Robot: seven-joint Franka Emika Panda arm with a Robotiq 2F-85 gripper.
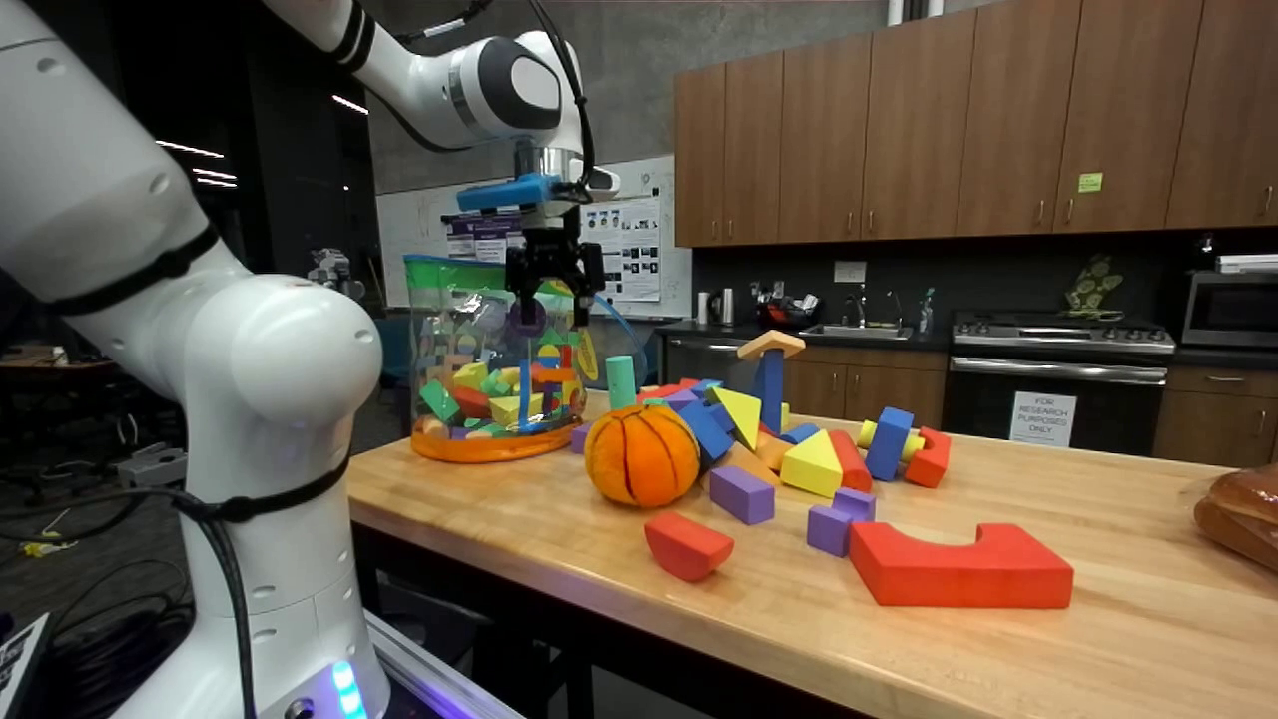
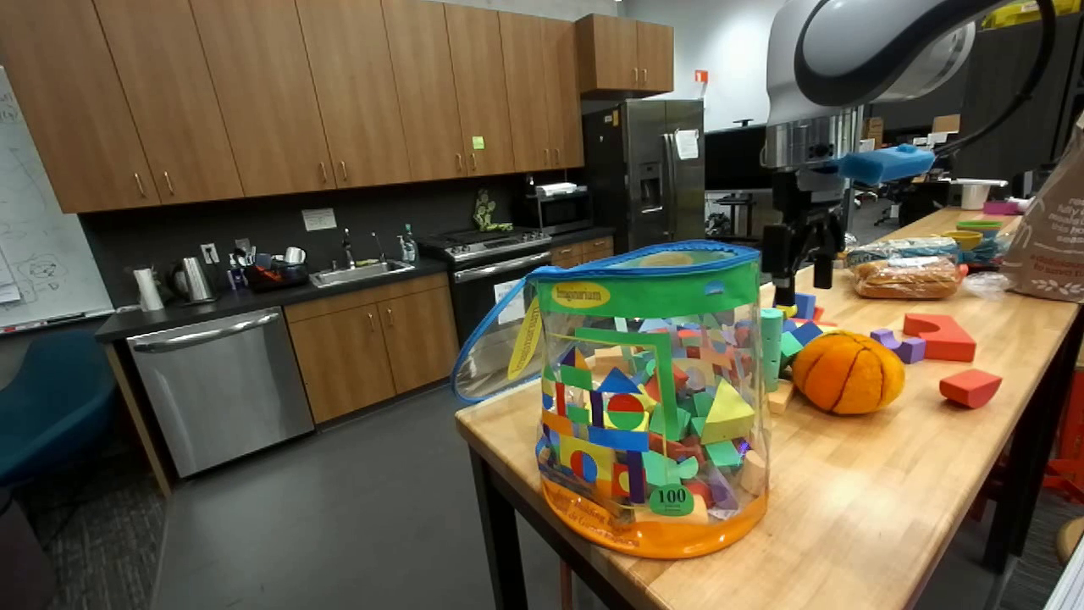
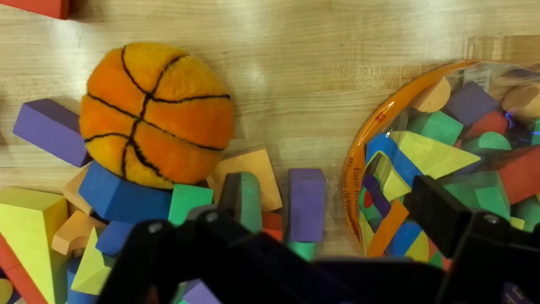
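My gripper (image 1: pixel 552 314) stands open above the table, its two fingers well apart with nothing between them. In the wrist view its fingertips frame a purple block (image 3: pixel 306 202) lying on the wood below. A plush orange basketball (image 3: pixel 157 114) rests at the edge of a heap of foam blocks. Beside the heap stands a clear zip bag (image 2: pixel 650 407) with a green top band and orange base, full of colourful blocks; its lid hangs folded back. The gripper hovers next to the bag's rim. A green cylinder (image 1: pixel 620 381) stands upright near the ball.
Toward the table's front lie a red half-round block (image 1: pixel 689 546) and a large red arch block (image 1: pixel 958 568). A blue block (image 1: pixel 769 389) stands tall with a tan foam triangle on top. A bread bag (image 2: pixel 907 278) lies farther along the table. Bare wood (image 1: pixel 767 635) spans the front edge.
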